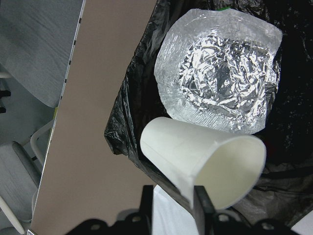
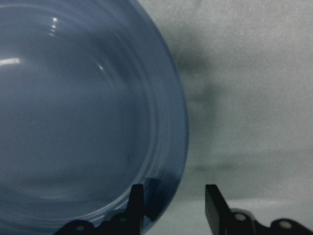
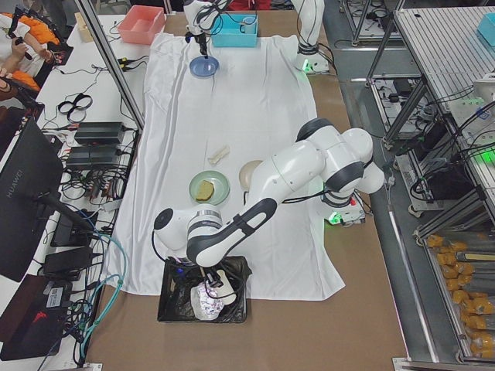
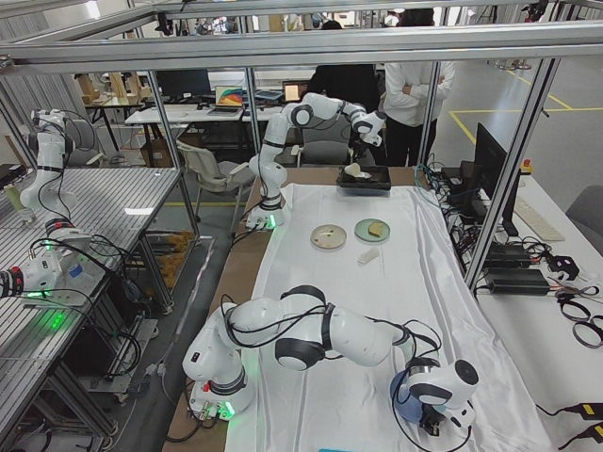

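Note:
My left gripper is over a black-lined bin point(image 3: 166, 305), with a white paper cup point(image 1: 171, 147) on its side just beyond its fingers, beside crumpled foil point(image 1: 220, 73); whether it grips the cup's rim I cannot tell. My right gripper stands open at the rim of a blue plate point(image 2: 73, 112), one finger over the plate, the other outside it. A green plate point(image 3: 219, 181) with a piece of bread lies mid-cloth.
A beige plate point(image 4: 328, 237) and a small pale item point(image 3: 218, 154) lie near the green plate. A blue crate point(image 3: 233, 39) stands at the far end. The rest of the white cloth is largely clear.

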